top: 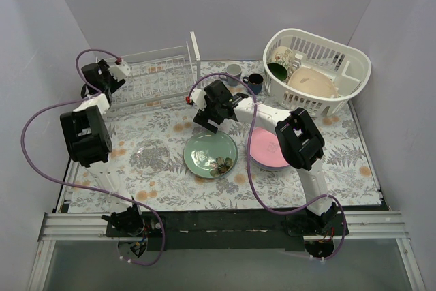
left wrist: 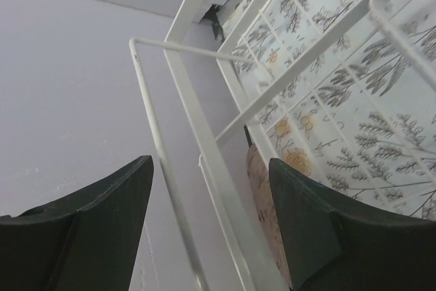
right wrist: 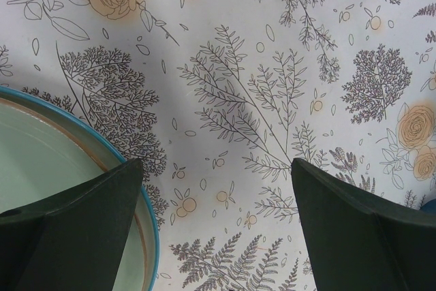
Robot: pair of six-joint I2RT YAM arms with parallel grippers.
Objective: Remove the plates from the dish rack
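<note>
The white wire dish rack (top: 153,80) runs along the back left, with no plate visible standing in its open part. At its left end my left gripper is open, and the rack's white end bars (left wrist: 216,175) pass between its fingers. My right gripper stands open above the patterned mat, nothing between its fingers. Close to it lies a green plate (top: 210,153), whose blue rim (right wrist: 148,216) shows at lower left in the right wrist view. A pink plate (top: 268,148) sits partly under the right arm, and a clear plate (top: 150,157) lies left of centre.
A white basket (top: 354,76) holding dishes stands at the back right. Beside it are a grey mug (top: 234,71) and a dark mug (top: 254,82). A brown rounded object (left wrist: 262,192) shows behind the rack's end bars. The front left mat has a clear plate on it.
</note>
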